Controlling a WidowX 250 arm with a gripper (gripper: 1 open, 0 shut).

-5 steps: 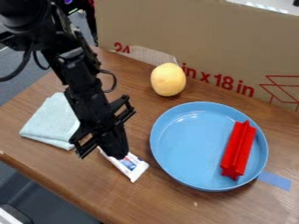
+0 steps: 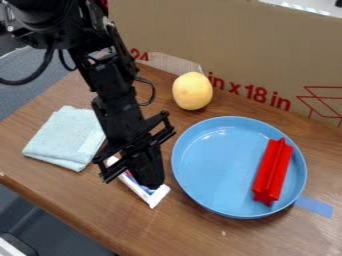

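My black gripper (image 2: 140,168) is low over a white toothpaste-like tube (image 2: 150,196) near the table's front, covering much of it. Its fingertips are dark and overlap the tube, so whether anything is between them is hard to see. A light cyan folded cloth (image 2: 60,138) lies to the left. On the right, a blue plate (image 2: 210,175) holds a red bar-like object (image 2: 273,170).
A yellow potato-like object (image 2: 193,90) stands behind, before a cardboard box (image 2: 247,50). Blue tape (image 2: 313,206) is at the table's right. Bare wood (image 2: 174,230) is clear at the front.
My gripper has shifted slightly right and turned over the tube. The other objects look unmoved.
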